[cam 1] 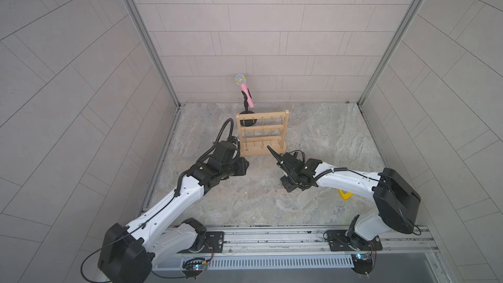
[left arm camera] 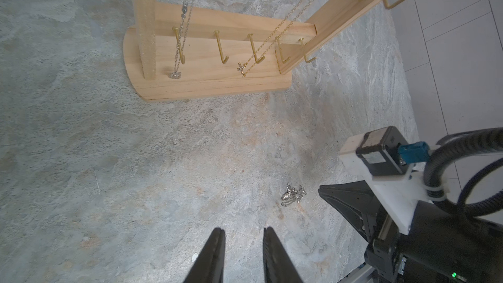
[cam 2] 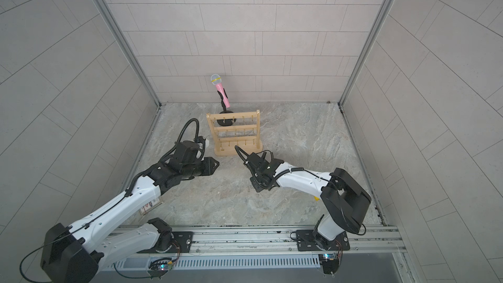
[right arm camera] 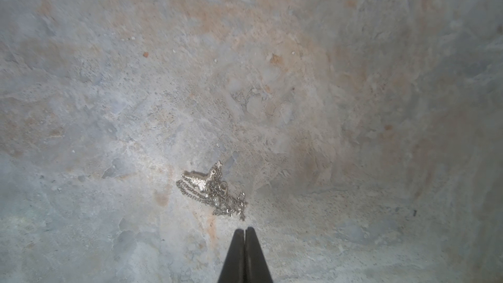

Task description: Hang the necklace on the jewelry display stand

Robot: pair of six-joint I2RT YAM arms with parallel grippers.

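A small tangled silver necklace lies bunched on the marbled surface; the left wrist view also shows this silver heap (left arm camera: 292, 194). Just past it my right gripper is shut, its tips together with nothing between them, and the chain lies outside them. The wooden display stand (left arm camera: 209, 90) has gold hooks in rows. From it hang a silver chain (left arm camera: 175, 74) on the left and a gold chain (left arm camera: 274, 35) nearer the right. My left gripper stands open and empty in front of the stand, its fingers apart.
Behind the stand is a pink microphone (cam 1: 246, 94) on a black base. A yellow object (cam 1: 345, 194) sits partly under the right arm. Bare surface stretches between the two grippers and the stand's front edge.
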